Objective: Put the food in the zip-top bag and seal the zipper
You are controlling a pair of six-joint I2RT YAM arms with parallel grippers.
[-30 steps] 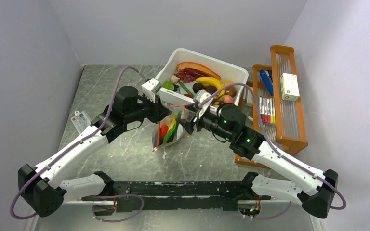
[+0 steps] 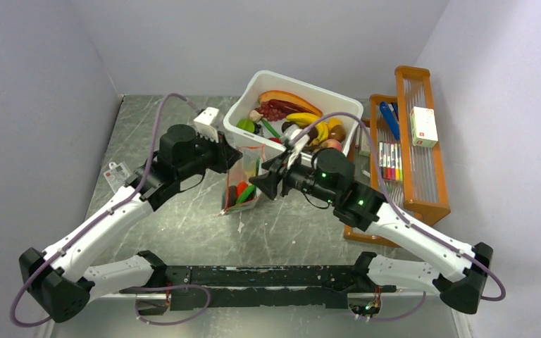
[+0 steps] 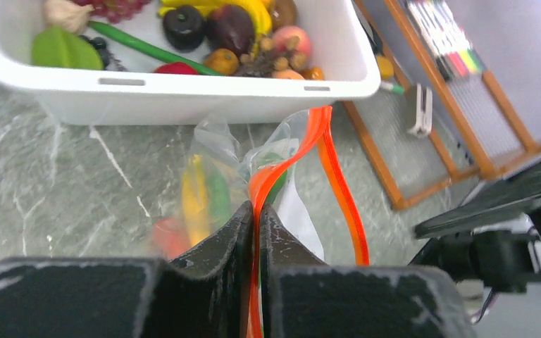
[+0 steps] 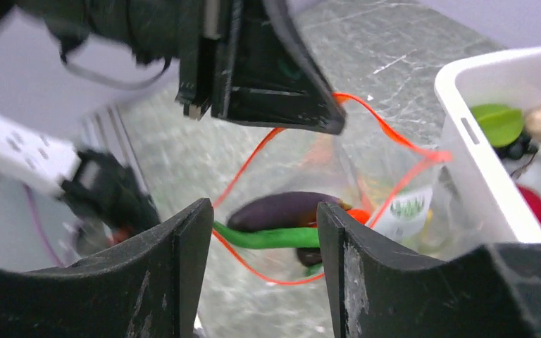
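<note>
The clear zip top bag (image 2: 239, 190) with orange zipper edges stands on the grey counter, holding a dark eggplant (image 4: 275, 211), a green item (image 4: 268, 238), red and yellow pieces. My left gripper is shut on the bag's orange rim at the top. My right gripper is open at the bag's right side; in its wrist view the bag's open mouth shows beyond the fingertips.
A white tub (image 2: 232, 116) of fruit and vegetables stands just behind the bag. A wooden shelf (image 2: 423, 197) with markers and boxes is at the right. Counter space is clear at left and front.
My left gripper has moved slightly left and up with the bag's rim, narrowing the bag in the top view. The right gripper has shifted left and toward the front.
</note>
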